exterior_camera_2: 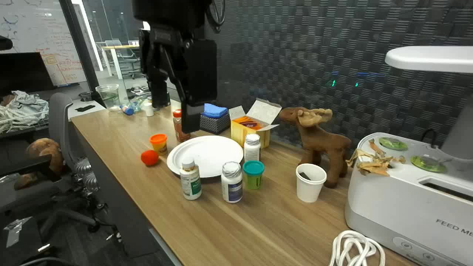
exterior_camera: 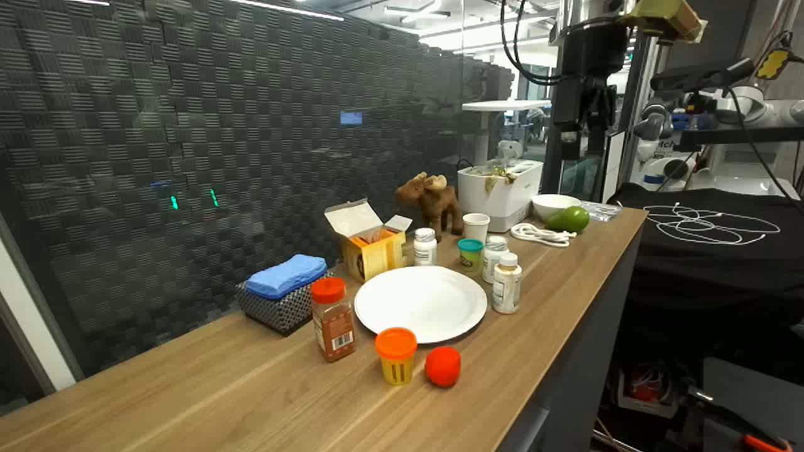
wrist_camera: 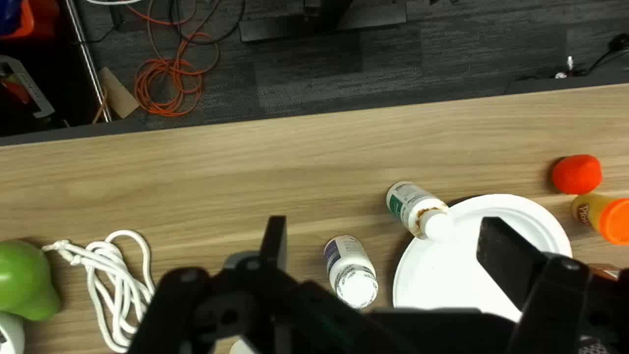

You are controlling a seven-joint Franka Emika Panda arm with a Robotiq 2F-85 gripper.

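Note:
My gripper hangs well above the counter, its fingers wide apart and nothing between them. Beneath it in the wrist view are a white pill bottle with a purple label (wrist_camera: 352, 270) and a white bottle with a green label (wrist_camera: 413, 206). A white plate (exterior_camera: 420, 301) lies mid-counter. In front of it stand an orange-lidded yellow tub (exterior_camera: 396, 358) and a red ball-like thing (exterior_camera: 443, 366). A spice jar with a red cap (exterior_camera: 332, 320) is at the plate's side. Behind the bottles, a teal-lidded green tub (exterior_camera_2: 253, 174) and a third white bottle (exterior_camera_2: 252, 148) stand upright.
A yellow open box (exterior_camera: 372, 245), a blue cloth on a dark box (exterior_camera: 286, 276) and a brown plush moose (exterior_camera_2: 317, 137) line the wall. A white paper cup (exterior_camera_2: 310, 181), white cord (wrist_camera: 115, 283), green fruit (exterior_camera: 570, 219) and white planter (exterior_camera_2: 399, 199) occupy one end. The front strip is clear.

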